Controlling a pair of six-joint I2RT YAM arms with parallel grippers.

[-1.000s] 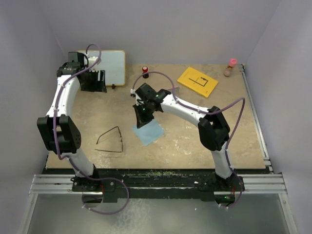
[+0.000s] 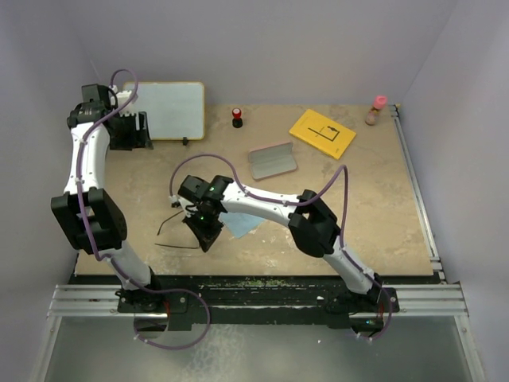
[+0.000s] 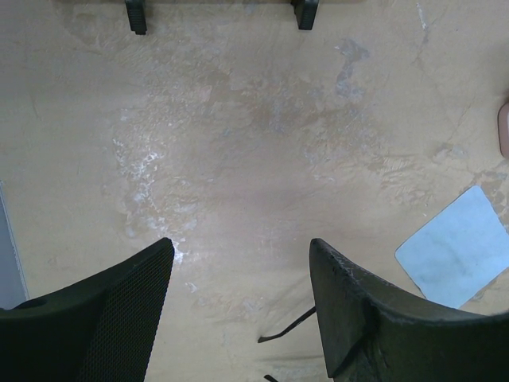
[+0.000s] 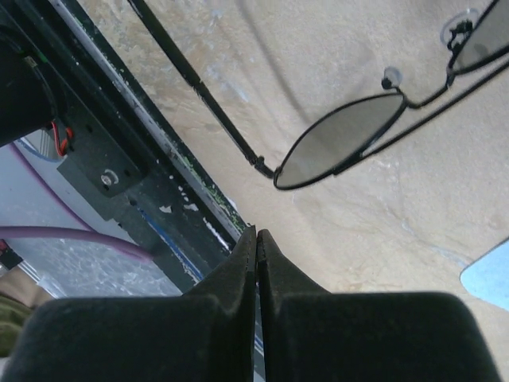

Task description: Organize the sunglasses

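Observation:
The sunglasses [image 4: 330, 142] lie at the table's front left, partly under the right arm in the top view, a thin temple [image 2: 175, 246] showing. My right gripper [image 2: 208, 243] is low over them; in the right wrist view it [image 4: 262, 239] is shut, nothing between its fingers, beside a lens. My left gripper [image 2: 138, 131] is open and empty at the back left, above bare table. A blue cloth [image 2: 242, 224] lies right of the sunglasses. An open grey case [image 2: 273, 165] sits at mid-table.
A whiteboard [image 2: 167, 107] stands at the back left, with a red-topped object [image 2: 237, 119] beside it. A yellow board [image 2: 322, 134] and pink-capped bottle [image 2: 375, 111] are at the back right. The front right side of the table is clear.
The right gripper has moved left and toward the front, from above the cloth to over the sunglasses. The left arm has shifted slightly left.

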